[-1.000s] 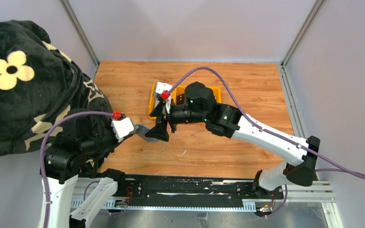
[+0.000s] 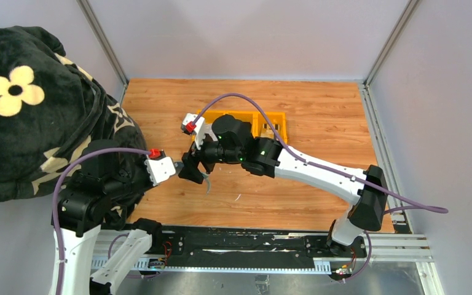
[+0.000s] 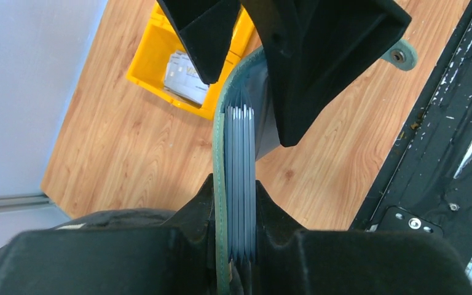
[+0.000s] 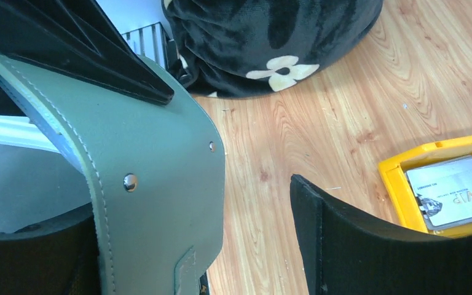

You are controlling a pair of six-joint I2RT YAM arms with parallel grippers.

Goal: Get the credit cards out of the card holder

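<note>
My left gripper is shut on the pale green card holder (image 3: 220, 166), which stands edge-on with several thin layers (image 3: 239, 166) visible inside; cannot tell pockets from cards there. In the right wrist view, the holder's (image 4: 153, 184) outer face with its metal studs fills the left side. My right gripper is open, one finger on each side of the holder's far part, with no card seen gripped. In the top view, both grippers meet at the left of the table and mostly cover the holder.
A yellow box (image 4: 393, 184) on the wooden table holds loose cards (image 4: 458, 190), the top one marked VIP. To the left bulges a dark, flower-patterned cloth (image 2: 49, 123). Open wood (image 2: 301, 196) lies at the right and front of the table.
My right gripper has moved left, closer to the left gripper and over the holder, covering more of it in the top view. The left arm has barely shifted.
</note>
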